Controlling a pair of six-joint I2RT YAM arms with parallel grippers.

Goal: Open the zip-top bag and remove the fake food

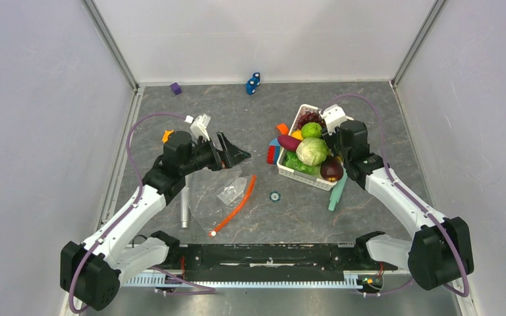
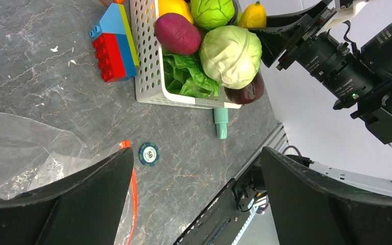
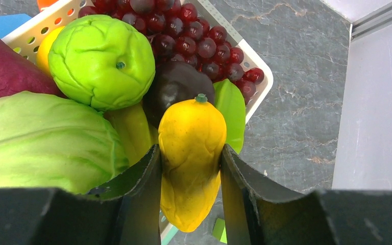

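Flat on the table lies the clear zip bag (image 1: 212, 201) with its orange slider strip (image 1: 243, 207); no food shows inside it. My right gripper is shut on a yellow fake fruit (image 3: 193, 127) with a small green stem, held over the right side of the white basket (image 2: 150, 66). Fake food fills that basket, including a pale cabbage (image 2: 231, 55), a purple-red vegetable (image 2: 178, 33) and dark red grapes (image 3: 184, 35). To the left of the basket, above the bag's upper edge, my left gripper (image 1: 234, 153) stands open and empty.
Toy blocks (image 2: 113, 51) rest against the basket's left side. A green bottle-like object (image 1: 337, 192) lies by its lower right, and a chip (image 1: 275, 196) sits between bag and basket. A grey cylinder (image 1: 184, 207) lies left of the bag. The back middle is mostly clear.
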